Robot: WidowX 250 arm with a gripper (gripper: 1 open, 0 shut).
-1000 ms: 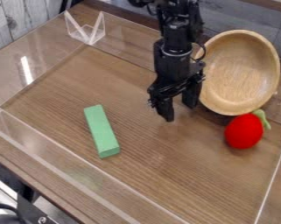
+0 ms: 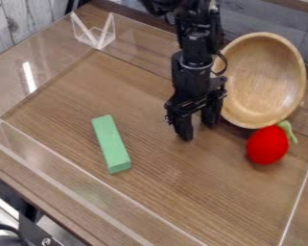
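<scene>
My gripper (image 2: 195, 122) is low over the wooden table (image 2: 66, 115) at the centre, just left of and beside a large wooden bowl (image 2: 265, 72). Its dark fingers point down and look apart; whether anything is between them is hard to tell. A red tomato-like object (image 2: 267, 146) with a green top lies below the bowl on the right. A green block (image 2: 110, 143) lies on the table to the lower left.
A clear plastic object (image 2: 97, 31) stands at the back left. The front and left of the table are clear except for the green block. Table edges show at left and back.
My gripper has shifted slightly downward in the view, near the bowl's left side. The bowl, red object and green block look unmoved.
</scene>
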